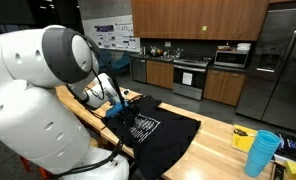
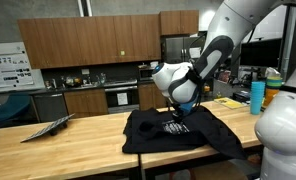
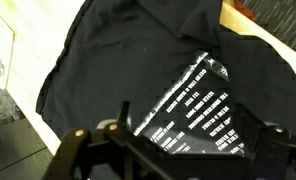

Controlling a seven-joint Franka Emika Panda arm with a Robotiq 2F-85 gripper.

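Observation:
A black cloth, seemingly a garment (image 1: 175, 134), lies spread on the wooden table with some folds. Its white striped print (image 3: 193, 100) shows in the wrist view, near the middle and partly behind the gripper. My gripper is open over the print, with a finger on either side at the bottom of that view. From the second exterior view, the arm reaches down toward the cloth (image 2: 138, 128), and the fingertips are too small there to judge contact. No hold on the fabric shows.
Bare wooden table (image 2: 83, 143) lies left of the cloth in the second exterior view. Stacked blue cups (image 1: 261, 153) and a yellow item (image 1: 244, 138) stand on the table's right in the first exterior view. A dark flat object (image 2: 50, 129) lies at the table's left.

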